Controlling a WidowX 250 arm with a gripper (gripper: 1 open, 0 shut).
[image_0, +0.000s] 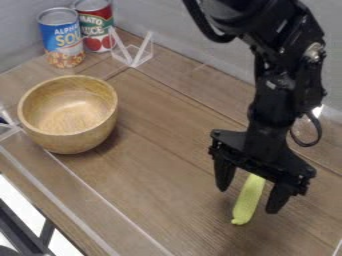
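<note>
My black gripper (251, 188) hangs low on the right side of the wooden table, its fingers open. Beneath it and between the fingers lies a long pale yellow-green object (246, 206), partly hidden by the gripper; whether the fingers touch it I cannot tell.
A wooden bowl (68, 126) sits at the left. Two cans, a blue one (62, 40) and a red one (96, 24), stand at the back left corner near a clear plastic holder (131, 52). The table's middle is clear; a wall runs behind.
</note>
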